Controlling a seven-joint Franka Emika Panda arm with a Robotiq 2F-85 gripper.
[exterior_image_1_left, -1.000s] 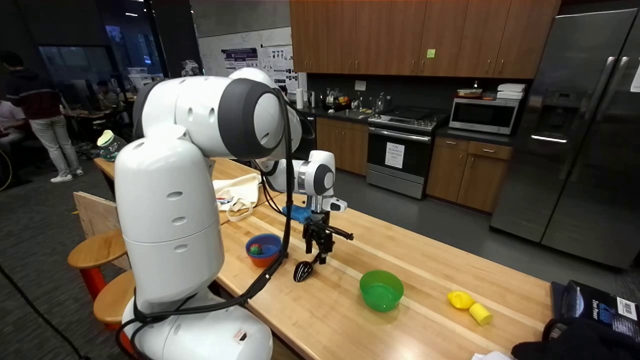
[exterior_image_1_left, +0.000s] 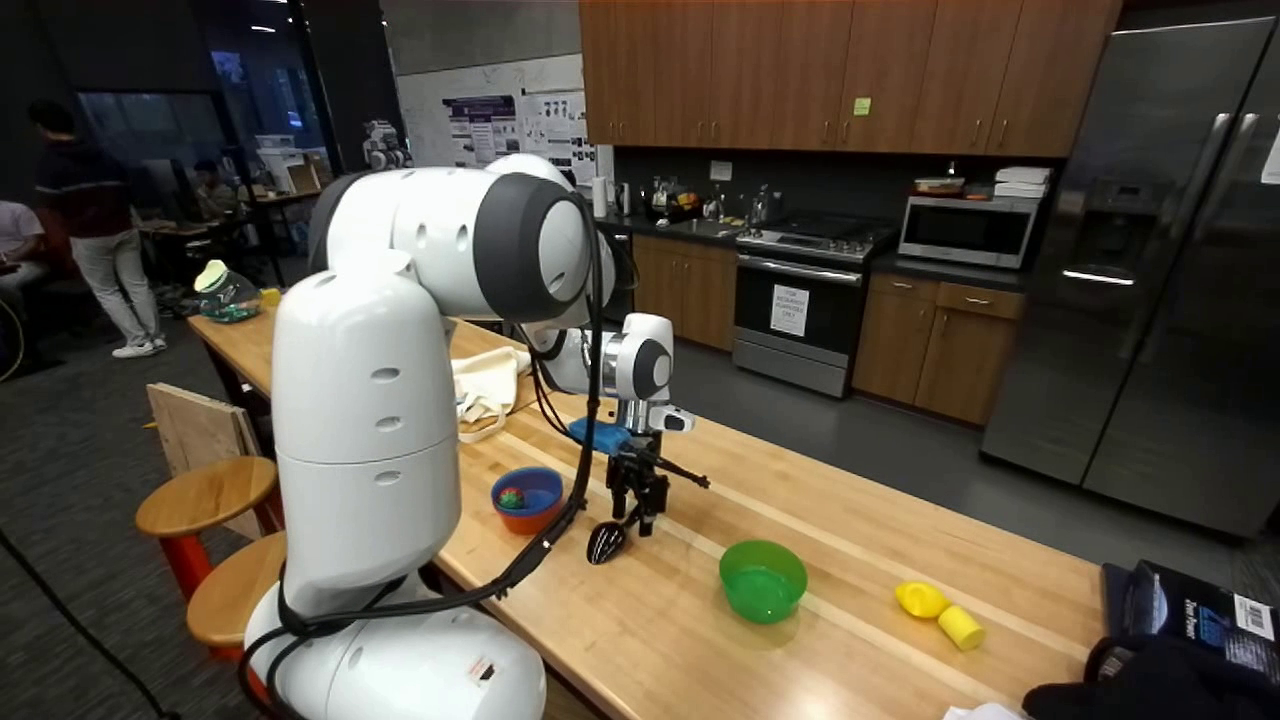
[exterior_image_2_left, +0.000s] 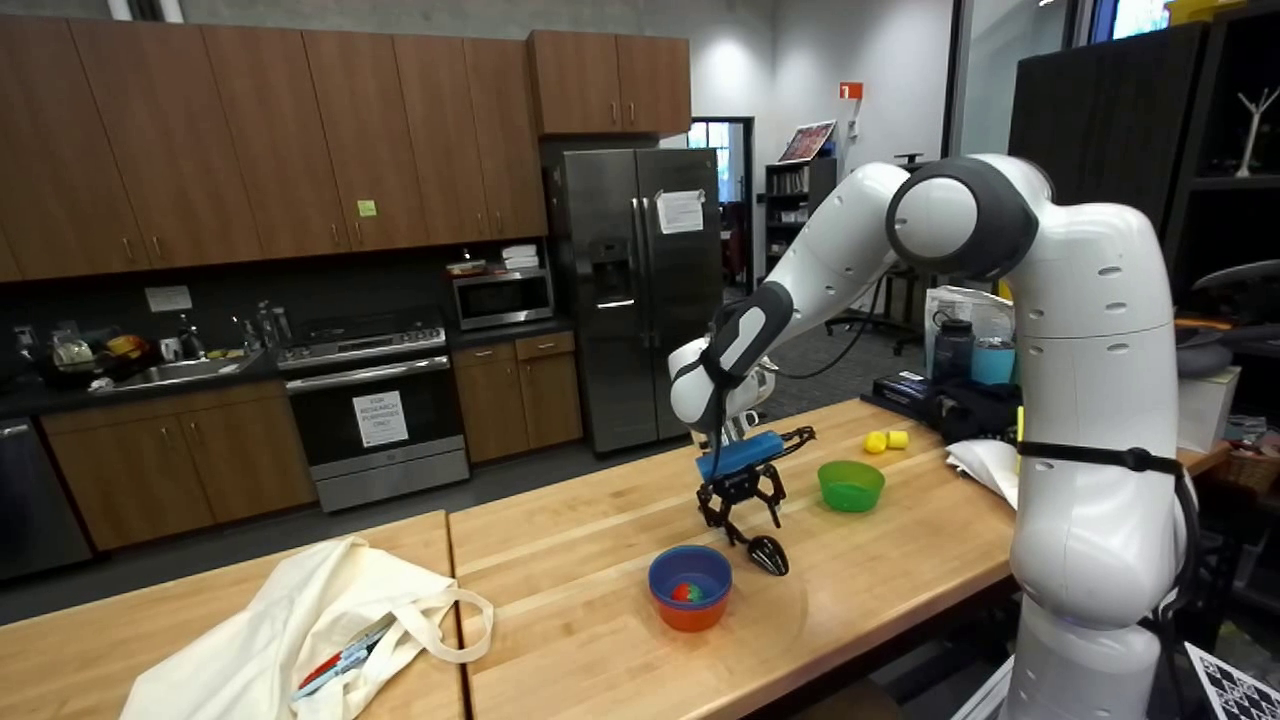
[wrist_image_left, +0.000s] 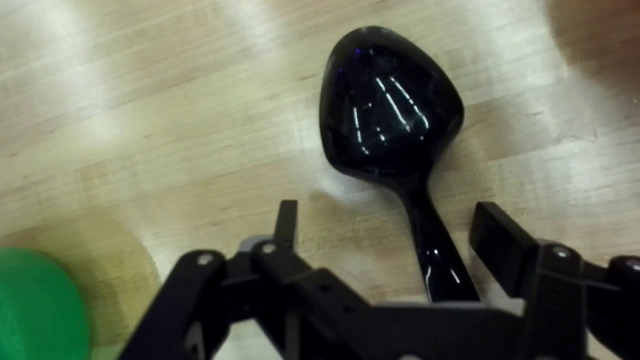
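Observation:
A glossy black serving spoon (wrist_image_left: 390, 111) lies on the wooden table, its bowl facing the camera in the wrist view. Its handle runs down between the fingers of my gripper, nearer the right finger. The fingers stand part open, with space visible on the left of the handle. The handle's far end is hidden by the gripper. In exterior view 1 the spoon (exterior_image_1_left: 607, 542) points toward the near table edge, below my gripper (exterior_image_1_left: 633, 523). Exterior view 2 shows the gripper (exterior_image_2_left: 746, 524) low over the table, the spoon (exterior_image_2_left: 768, 554) beside it.
A blue-and-orange bowl (exterior_image_2_left: 690, 612) holding a red-green item stands near the spoon. On the other side are a green bowl (exterior_image_1_left: 763, 581) and two yellow objects (exterior_image_1_left: 921, 600). A cream bag (exterior_image_2_left: 288, 624) lies at the table's far end. The tabletop around the gripper holds a spoon and bowls.
The arm's upper links have shifted to the right in exterior view 1, and the gripper sits slightly lower. The spoon and bowls look unmoved.

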